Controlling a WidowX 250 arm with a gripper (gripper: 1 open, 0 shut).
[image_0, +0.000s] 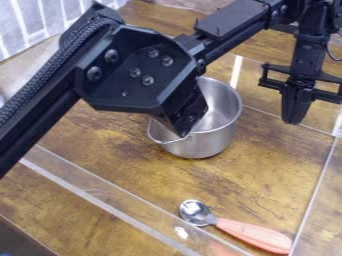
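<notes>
A metal pot stands on the wooden table, partly hidden behind the black robot arm that crosses the upper left. My gripper hangs at the right, beside the pot and apart from it, its black fingers close together with nothing seen between them. A spoon with a metal head and a pink handle lies in the lower part of the view.
The wooden table has strips of clear tape across it. The area between the pot and the spoon is clear, as is the left front. A pale brick wall is at the top left.
</notes>
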